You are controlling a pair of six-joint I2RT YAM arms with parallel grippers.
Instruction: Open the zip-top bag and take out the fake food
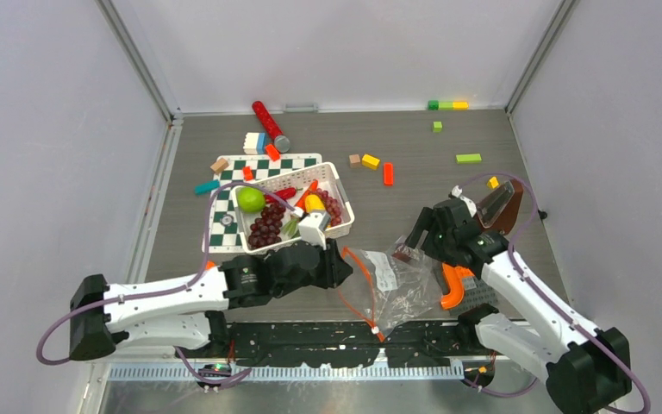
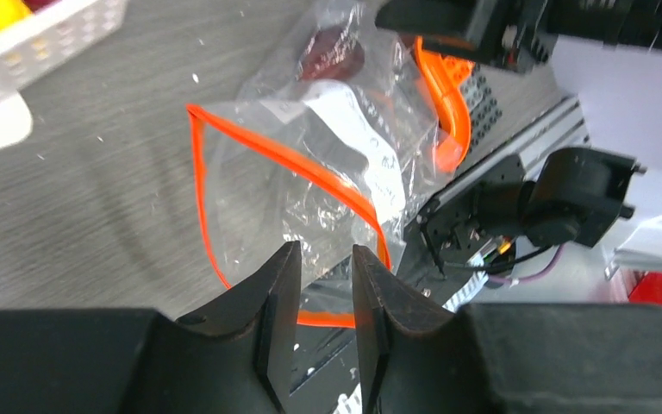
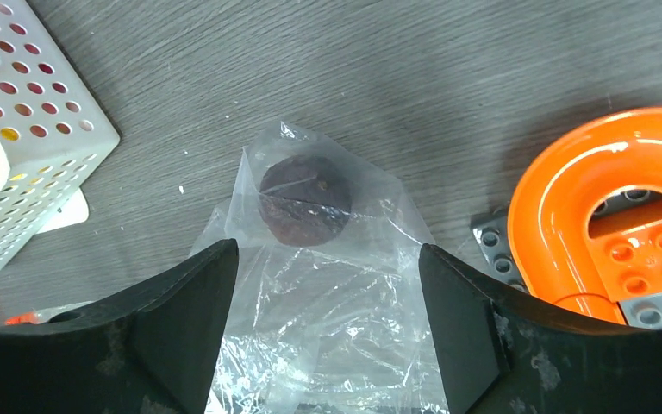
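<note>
The clear zip top bag (image 1: 407, 289) lies on the table's front part, its orange-edged mouth (image 2: 297, 166) gaping toward the left. Inside its far corner sits a dark reddish-brown round fake food (image 3: 306, 200), seen through the plastic. At the mouth's left side is my left gripper, its fingers part open, with the orange rim showing beyond the gap; contact is unclear. My right gripper stands wide open above the bag's closed end, the fake food beyond its fingertips and nothing gripped.
A white basket (image 1: 342, 228) of fake fruit and vegetables stands left of the bag on a green checkered board (image 1: 223, 207). Orange curved bricks (image 1: 452, 289) sit right of the bag. Behind the bag the table (image 1: 431, 203) is mostly clear, with a brown box (image 1: 507, 207) at right.
</note>
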